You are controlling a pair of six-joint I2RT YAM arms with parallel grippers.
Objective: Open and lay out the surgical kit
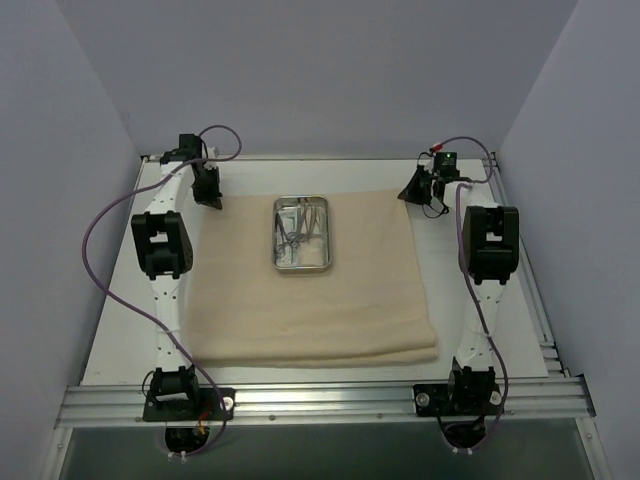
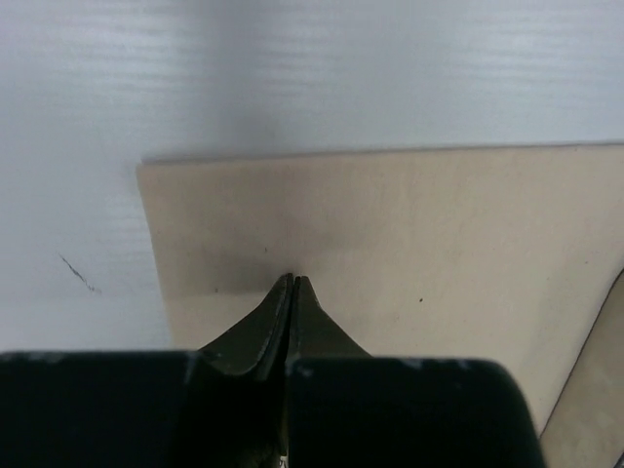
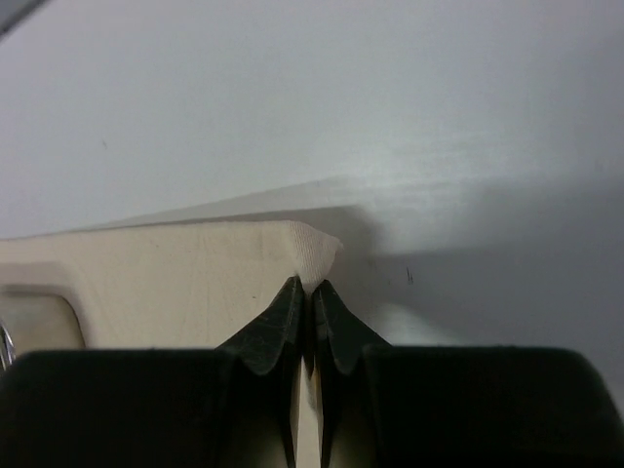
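A beige cloth [image 1: 300, 310] lies spread on the white table with a metal tray [image 1: 328, 240] of surgical tools [image 1: 290, 235] on its upper middle. At the cloth's far right corner, my right gripper is shut on the fabric, which bunches up between its fingertips. Over the far left corner, my left gripper is shut, fingertips together, a little inside the edges. In the left wrist view the cloth around those tips looks flat, and whether they pinch any of it is hard to tell.
Bare white table [image 1: 300, 174] shows beyond the cloth's far edge and along both sides. Grey walls stand at the back, left and right. A metal rail [image 1: 330, 398] runs along the front. Purple cables loop beside both arms.
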